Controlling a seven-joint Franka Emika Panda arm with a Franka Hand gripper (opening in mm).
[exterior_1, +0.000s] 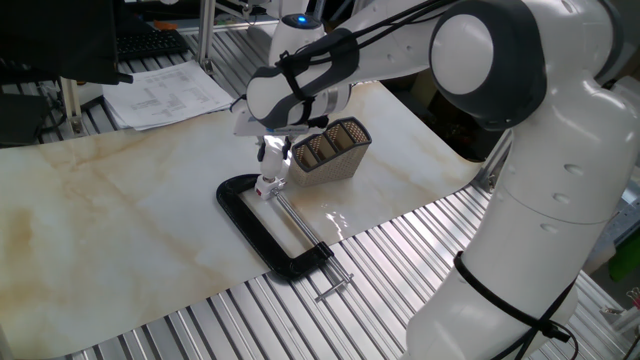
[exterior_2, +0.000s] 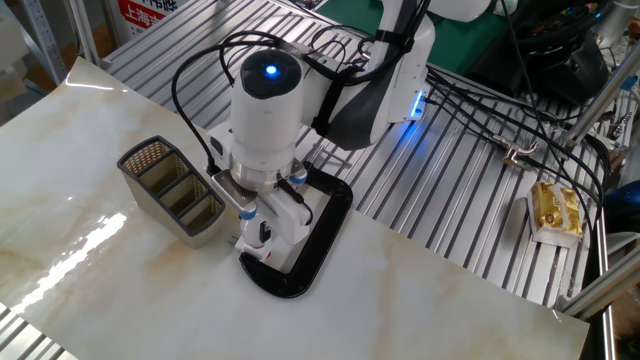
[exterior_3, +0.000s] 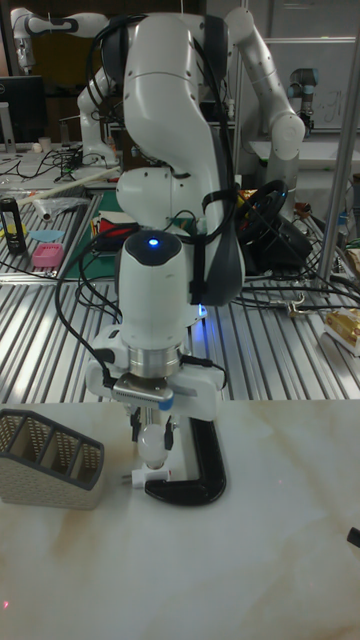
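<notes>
A white, rounded bulb stands roughly upright below my gripper, whose dark fingers lie against its two sides, shut on it. Directly beneath is a white socket with metal prongs pointing sideways; bulb and socket look in contact, though the joint is too small to make out. The socket sits at the end of a black C-clamp, which lies flat across the table's edge, its steel screw alongside. In the second exterior view my hand hides much of the bulb.
Close beside the gripper stands a beige woven organizer with empty compartments. Papers lie at the table's far edge in the first view. The marbled tabletop is clear elsewhere, bordered by slotted metal rails.
</notes>
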